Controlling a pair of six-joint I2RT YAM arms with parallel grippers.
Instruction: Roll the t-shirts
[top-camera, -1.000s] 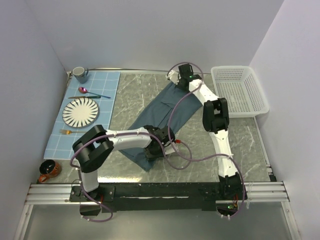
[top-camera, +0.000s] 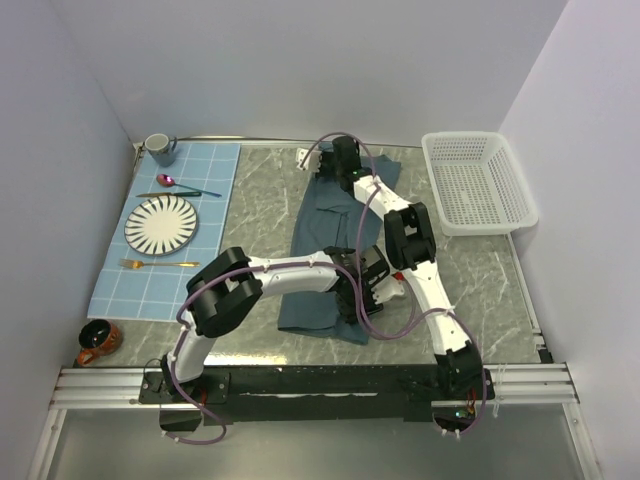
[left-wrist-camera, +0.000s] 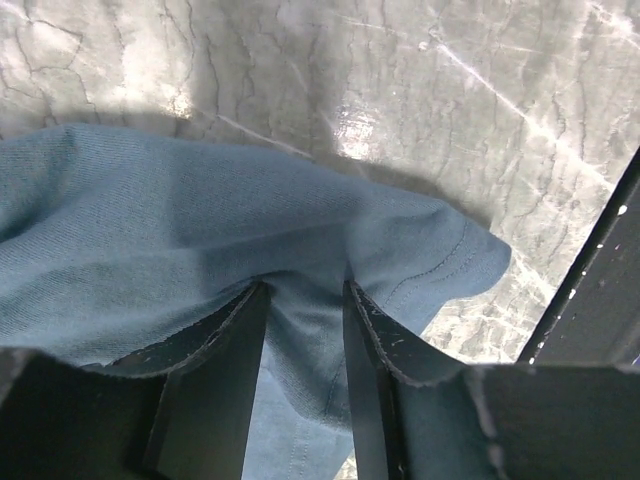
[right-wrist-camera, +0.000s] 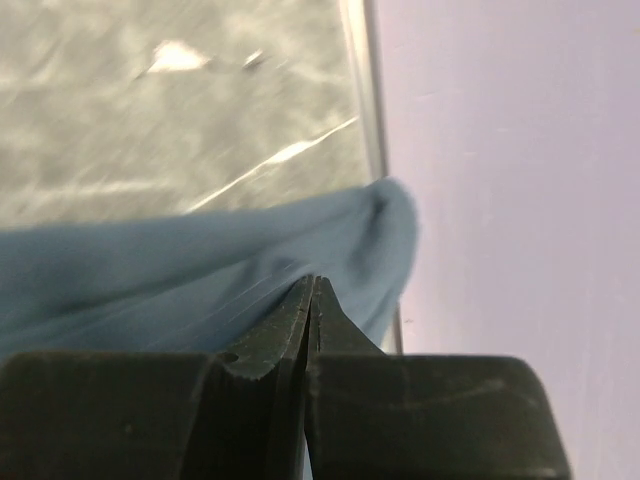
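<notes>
The blue-grey t-shirt (top-camera: 308, 232) lies on the marble worktop between the tile mat and the white basket, running from back to front. My left gripper (top-camera: 368, 315) is at its front right part; in the left wrist view the fingers (left-wrist-camera: 385, 370) are part open over folded fabric and a hem. My right gripper (top-camera: 325, 160) is at the shirt's back end; in the right wrist view its fingertips are together at a fold of cloth (right-wrist-camera: 130, 270), with no clear sign of how much fabric is between them.
A white basket (top-camera: 480, 220) stands at the right, a blue tile mat (top-camera: 205, 240) with plate (top-camera: 160, 225) and cutlery at the left, a grey mug (top-camera: 160, 150) and brown mug (top-camera: 98, 340) beside it. Walls edge the back and sides.
The shirt has swung from diagonal toward straight front-to-back: its back end moved left with my right gripper, its front end right with my left gripper.
</notes>
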